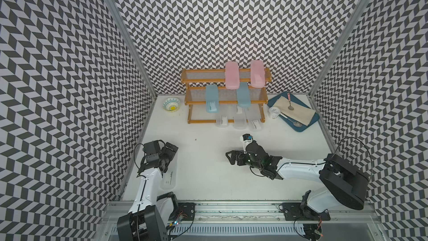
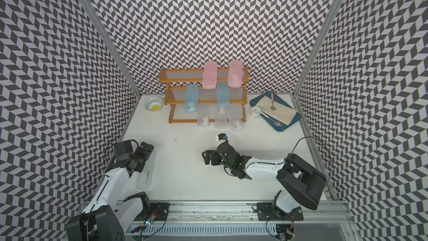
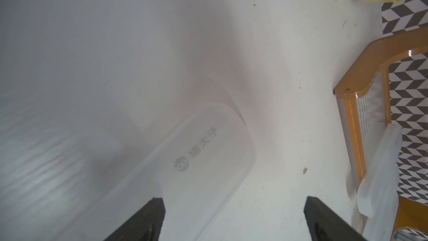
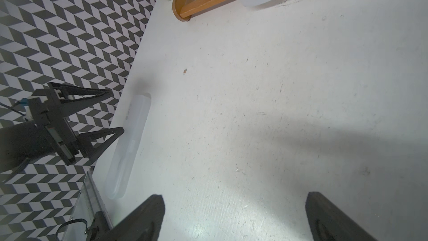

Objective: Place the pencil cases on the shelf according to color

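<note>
Two pink cases [image 1: 257, 73] lie on the shelf's top tier, two blue cases [image 1: 211, 96] on the middle tier, and several clear cases [image 1: 239, 120] on the bottom tier. One clear case [image 3: 209, 151] lies flat on the table at left, under my left gripper [image 2: 142, 151], which stands open above it with nothing between its fingers. My right gripper [image 1: 231, 157] is open and empty over the middle of the table, in front of the wooden shelf [image 1: 196, 78].
A patterned bowl [image 1: 171, 104] sits left of the shelf. At right are a blue tray [image 1: 307, 124] with cloth and spoons, and a small cup [image 1: 274, 112]. The central table is clear.
</note>
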